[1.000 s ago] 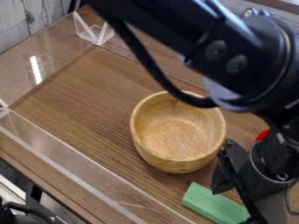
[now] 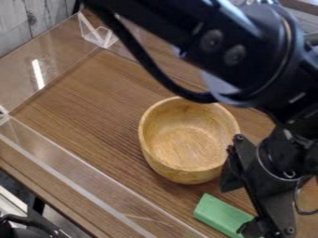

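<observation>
My gripper [image 2: 258, 193] fills the lower right, its black fingers open and pointing down over the right end of a green rectangular block [image 2: 220, 214], which lies on the wooden table. Part of the block is hidden behind the fingers. A round wooden bowl [image 2: 187, 139] sits just up and left of the gripper.
The wooden table [image 2: 87, 112] is clear to the left of the bowl. A clear plastic holder [image 2: 97, 30] stands at the back left. Transparent strips run along the left and front edges. Dark cables lie at the lower left corner.
The arm and gripper have shifted slightly and turned beside the bowl. A red object seen at the right a second ago is now hidden. The bowl and block look unmoved.
</observation>
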